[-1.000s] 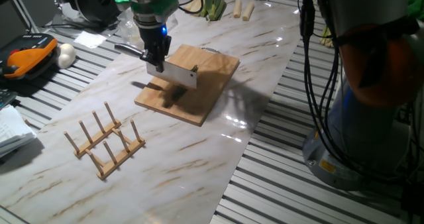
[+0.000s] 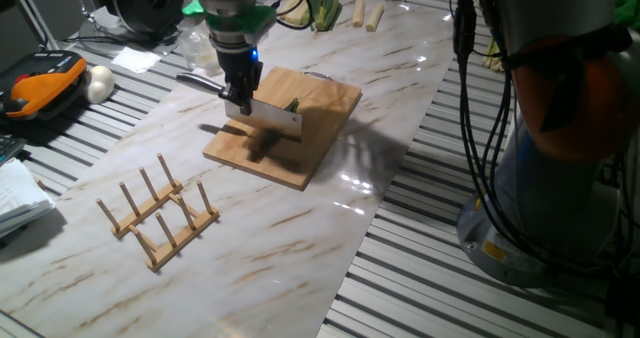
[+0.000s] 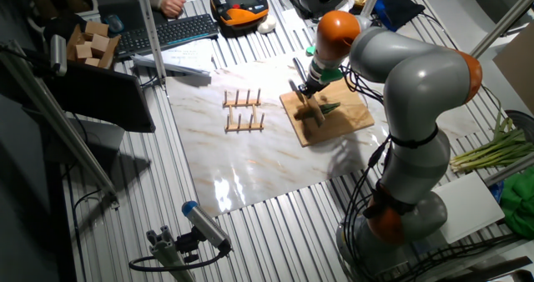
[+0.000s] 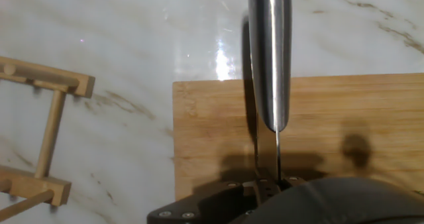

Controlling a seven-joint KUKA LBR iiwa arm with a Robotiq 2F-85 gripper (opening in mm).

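Observation:
My gripper (image 2: pixel 245 106) is shut on a cleaver, gripping it where the blade meets the handle. The cleaver's broad blade (image 2: pixel 272 119) hangs over the wooden cutting board (image 2: pixel 335 103), and its dark shadow falls on the wood. In the wrist view the metal handle (image 4: pixel 270 58) points away past the board's edge, with the thin blade running down between my fingers. A green vegetable piece (image 3: pixel 329 108) lies on the board beside the blade; in exterior view 1 the cleaver hides most of it.
A wooden peg rack (image 2: pixel 165 218) stands empty on the marble sheet, left of the board. Leeks (image 2: pixel 322 8) and pale stalk pieces (image 2: pixel 367 16) lie at the far end. An orange-and-black device (image 2: pixel 45 86) sits off the sheet's left side. The marble in front of the board is clear.
Over the last second the cleaver and gripper have shifted slightly to the right and a little lower in exterior view 1. The grip on the cleaver looks the same; board and rack have stayed put.

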